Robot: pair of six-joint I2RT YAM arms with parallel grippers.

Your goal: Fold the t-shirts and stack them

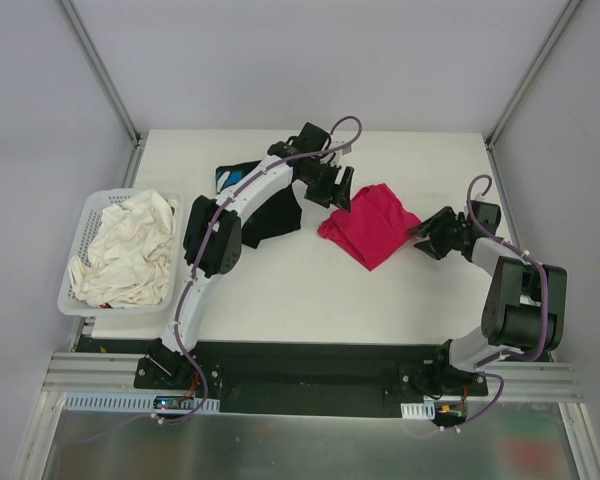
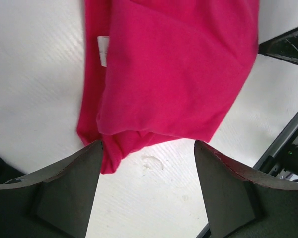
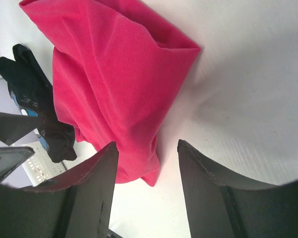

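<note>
A crumpled red t-shirt (image 1: 370, 225) lies loosely folded at the centre-right of the table, filling much of both wrist views (image 2: 169, 79) (image 3: 114, 79). My left gripper (image 1: 335, 195) hangs open above its upper-left part, with nothing between the fingers. My right gripper (image 1: 428, 228) is open at its right edge; in the right wrist view the cloth lies just beyond the fingertips, and I cannot tell if they touch it.
A black t-shirt with a blue print (image 1: 270, 220) lies to the left, partly under my left arm. A white basket (image 1: 68, 270) of cream cloths stands at the far left. The table's front (image 1: 320, 310) is clear.
</note>
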